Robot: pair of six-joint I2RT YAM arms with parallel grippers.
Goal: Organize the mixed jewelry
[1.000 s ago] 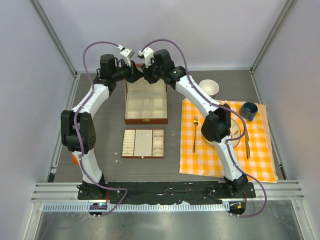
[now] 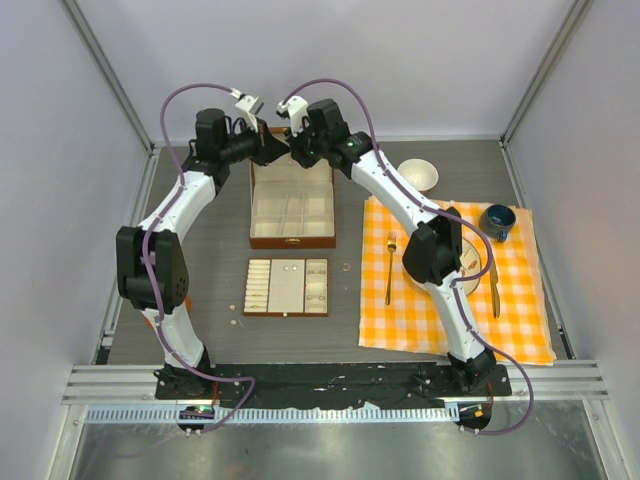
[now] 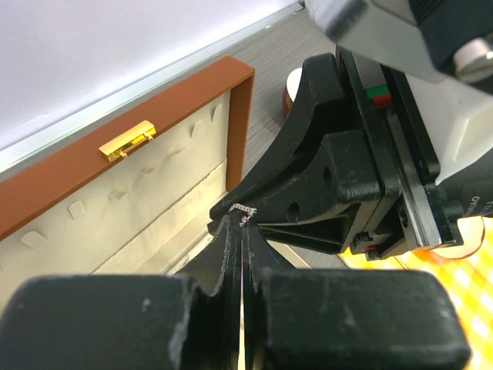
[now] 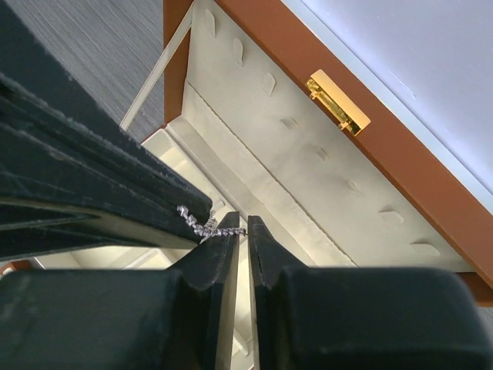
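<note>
Above the open jewelry box (image 2: 292,241) both grippers meet tip to tip. A small silver beaded chain crosses at both sets of fingertips; it also shows in the left wrist view (image 3: 243,208). My left gripper is shut on the chain at its tips. My right gripper has its fingertips close together at the chain's end; whether they grip it I cannot tell. A flat tray (image 2: 286,313) with small pieces lies nearer the front.
The box's lid stands up behind the grippers, with a gold latch (image 4: 339,100). A white bowl (image 2: 418,174), a checkered cloth (image 2: 375,320) with cutlery and a mug (image 2: 497,222) are on the right. Small pieces lie beside the tray.
The left arm has shifted slightly at its elbow and wrist in the top view. The right arm looks nearly unchanged.
</note>
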